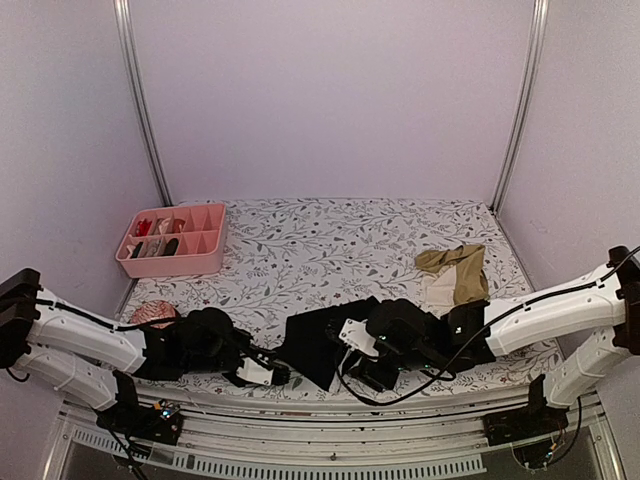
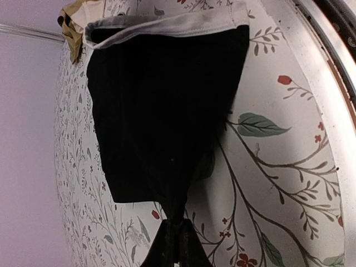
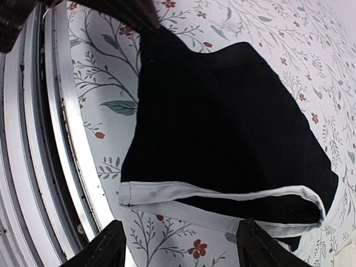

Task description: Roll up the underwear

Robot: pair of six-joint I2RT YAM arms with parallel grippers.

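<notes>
The black underwear (image 1: 315, 345) lies on the floral surface near the front edge, its white waistband (image 3: 233, 195) toward the bottom in the right wrist view. My left gripper is shut on a corner of the black cloth, pulled into a narrow point at the bottom of the left wrist view. My right gripper is open, with both fingers at the bottom of its wrist view, just short of the waistband. In the top view the right arm partly hides the underwear.
A pink divided box (image 1: 175, 260) with small items stands at back left. A tan and white cloth (image 1: 460, 275) lies at back right. A metal rail runs along the front edge. The back middle of the surface is clear.
</notes>
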